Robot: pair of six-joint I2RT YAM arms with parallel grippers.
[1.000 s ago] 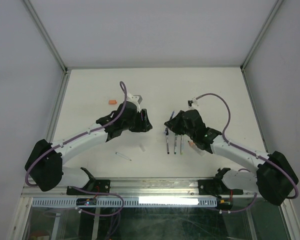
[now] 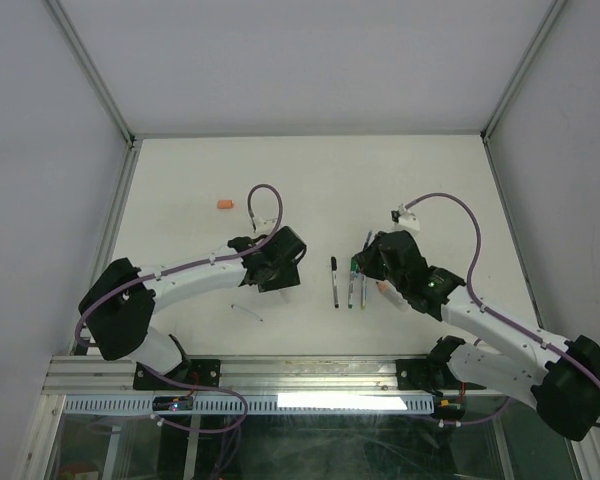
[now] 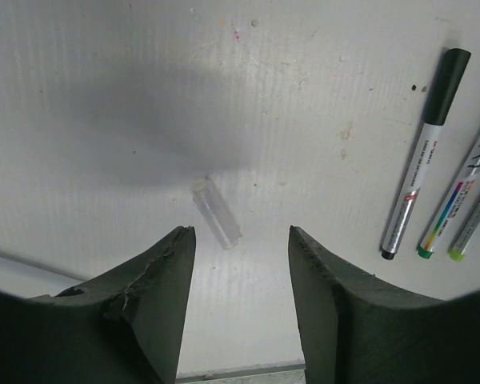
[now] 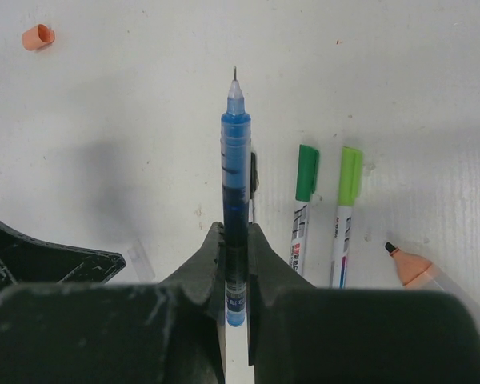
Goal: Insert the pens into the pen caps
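Observation:
My right gripper is shut on a blue pen (image 4: 235,152), whose bare metal tip points away from the fingers. In the left wrist view a small translucent cap (image 3: 217,214) lies on the table. My left gripper hangs above it, open, its two fingers (image 3: 170,288) apart with nothing gripped. The cap lies slightly beyond the fingertips in that view. A thin pale pen (image 2: 247,313) with a blue end rests at the front left of the table.
Black-capped (image 3: 444,88), green-capped (image 4: 307,172) and lime-capped (image 4: 350,176) markers lie side by side at middle right. An orange-tipped marker (image 4: 412,266) is right of them. An orange cap (image 2: 225,204) sits at the back left. The back of the table (image 2: 330,170) is otherwise clear.
The left gripper has turned from facing right to pointing down above the translucent cap. The right gripper has shifted right with the blue pen, away from the left one.

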